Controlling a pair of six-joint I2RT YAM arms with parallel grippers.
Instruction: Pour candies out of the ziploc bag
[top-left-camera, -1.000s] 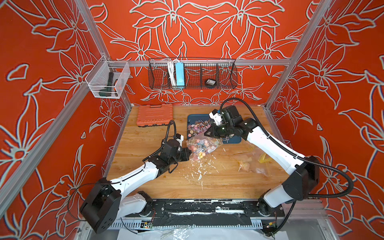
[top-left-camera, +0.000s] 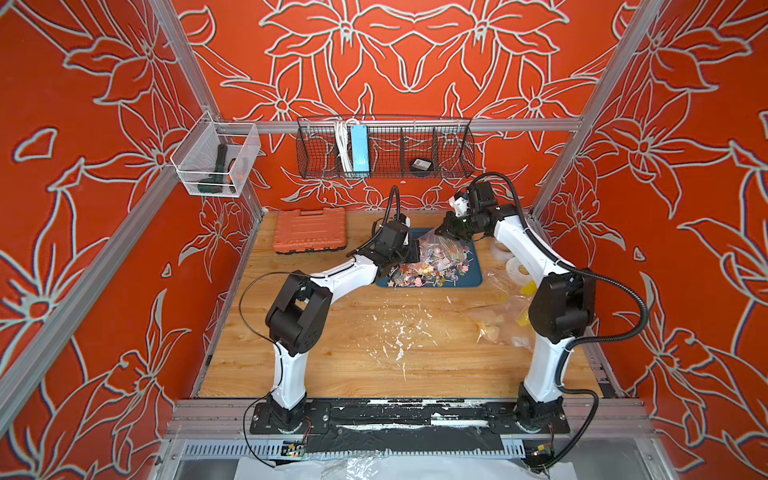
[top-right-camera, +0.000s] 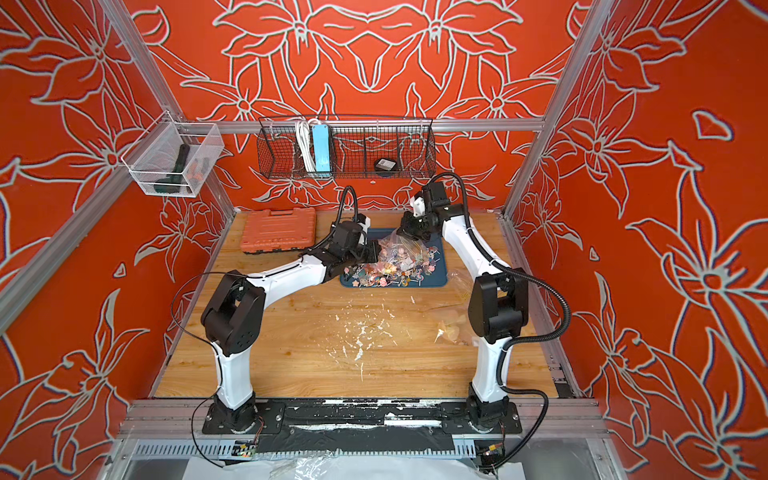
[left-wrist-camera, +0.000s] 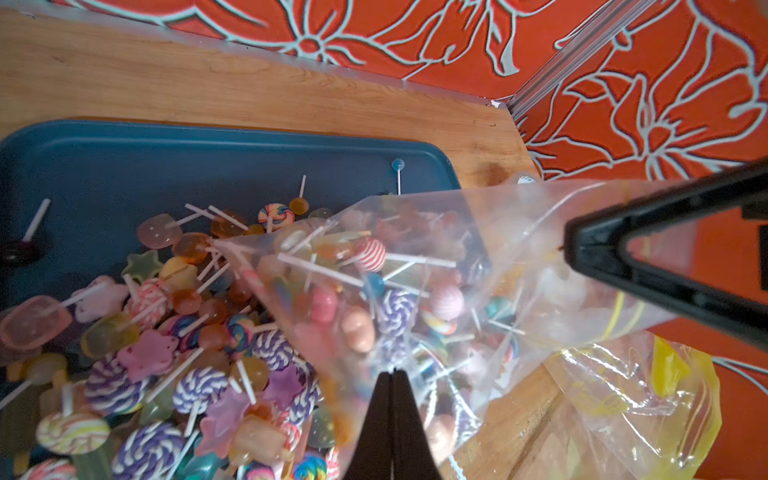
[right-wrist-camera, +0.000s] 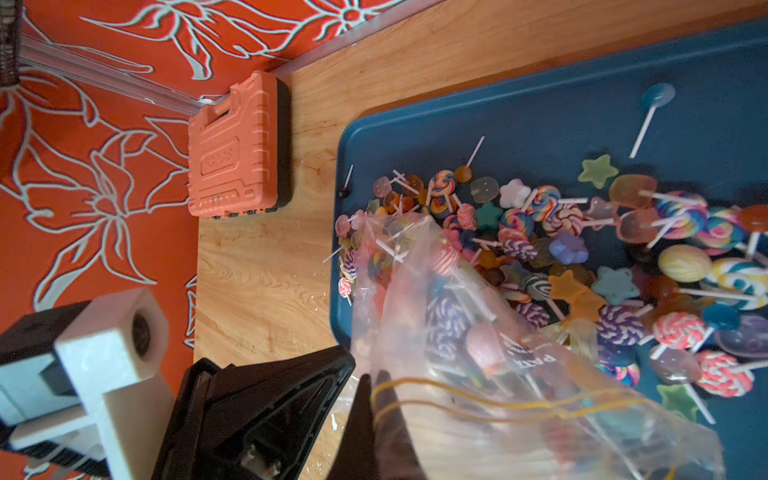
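Note:
A clear ziploc bag (left-wrist-camera: 432, 312) of unwrapped lollipops and candies stretches between my two grippers over the blue tray (right-wrist-camera: 512, 88). My left gripper is shut on the film at one end, its fingertips in front of the bag. At the bag's other end, by the yellow zip lines, my right gripper is shut on the plastic. Candies show inside the bag in both wrist views. Many loose candies (right-wrist-camera: 568, 248) are spread over the tray. Part of the bag hides those beneath it.
An orange case (top-left-camera: 310, 230) lies left of the tray. Empty plastic bags (top-left-camera: 505, 320) lie on the right of the table. White scraps (top-left-camera: 400, 332) are scattered in front of the tray. A wire basket (top-left-camera: 400, 148) hangs behind.
Both grippers have moved toward the back with the bag between them, from the table in front of the tray to above it. The left one also went right.

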